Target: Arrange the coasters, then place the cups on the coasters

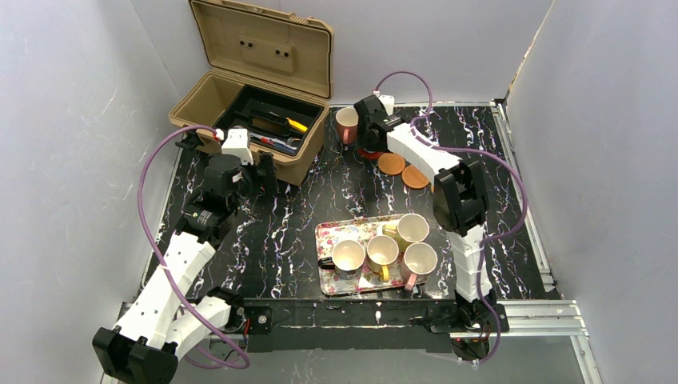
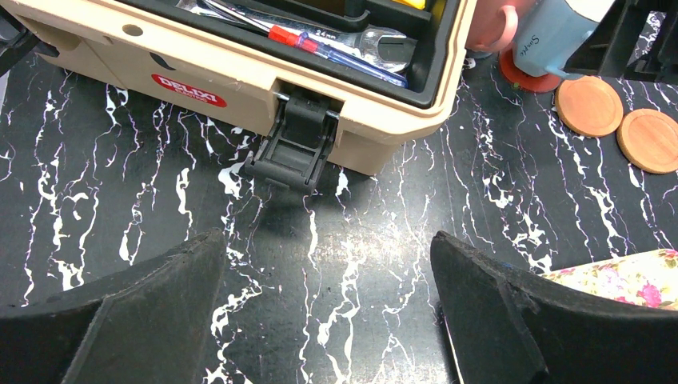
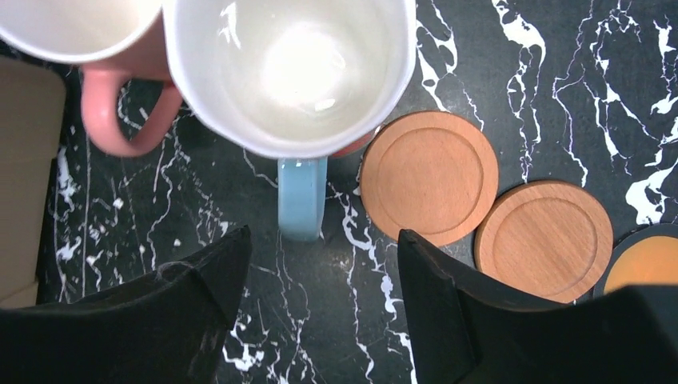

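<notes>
In the right wrist view a light blue cup (image 3: 301,200) with a white inside stands upright, its handle toward my right gripper. That gripper's fingers are apart, with a gap between them and the handle not between the tips. The left wrist view shows the cup (image 2: 552,36) resting on a red coaster (image 2: 520,72), beside a pink cup (image 2: 492,20). From above, my right gripper and arm hide most of the blue cup. My left gripper stands open and empty in front of the toolbox.
Wooden coasters (image 3: 428,178) lie to the right of the blue cup. An open tan toolbox (image 1: 300,164) with tools stands at the back left. A floral tray (image 1: 360,228) with several cups sits at the front. Dark marble between tray and toolbox is clear.
</notes>
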